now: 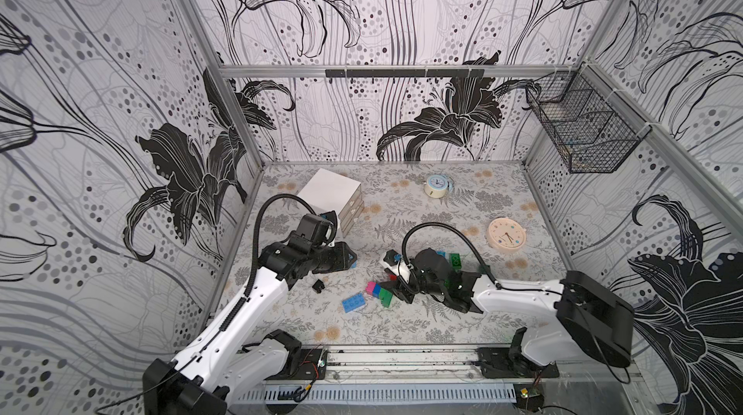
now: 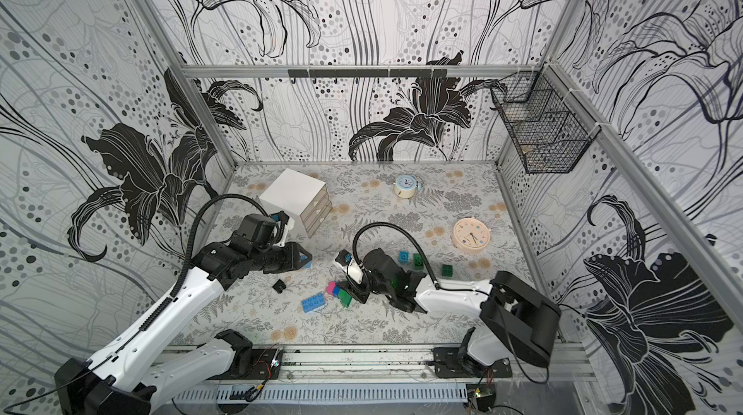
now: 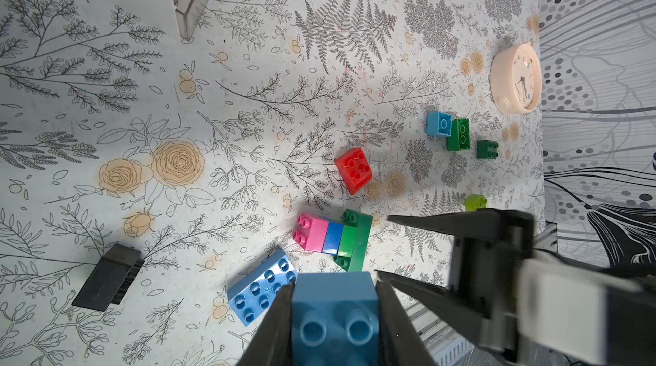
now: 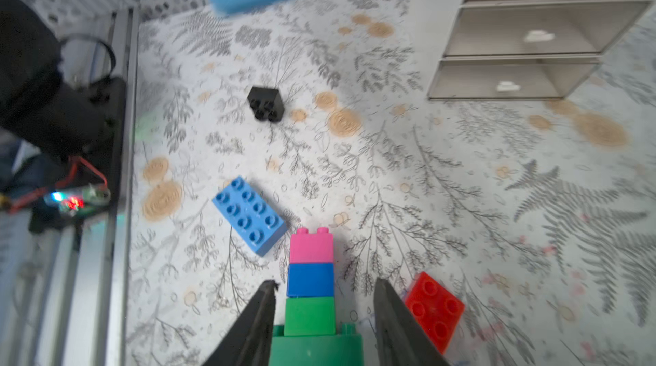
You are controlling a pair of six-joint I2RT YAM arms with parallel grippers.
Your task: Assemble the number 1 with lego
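A row of pink [image 3: 311, 233], blue [image 3: 332, 237] and green [image 3: 348, 239] bricks lies joined on the table. My left gripper is shut on a light blue brick [image 3: 335, 297], held above the table. My right gripper hovers at the green end of the row, its fingertips apart; whether they grip anything is unclear. A light blue eight-stud brick [image 3: 259, 284] lies beside the row, and a red brick [image 3: 353, 168] behind it.
A white drawer unit [image 1: 329, 186] stands at back left, a black piece [image 3: 106, 277] in front. Loose green [image 3: 458, 134] and blue [image 3: 438, 123] bricks, a pink clock [image 1: 507, 234] and a blue clock [image 1: 436, 185] occupy the right and back.
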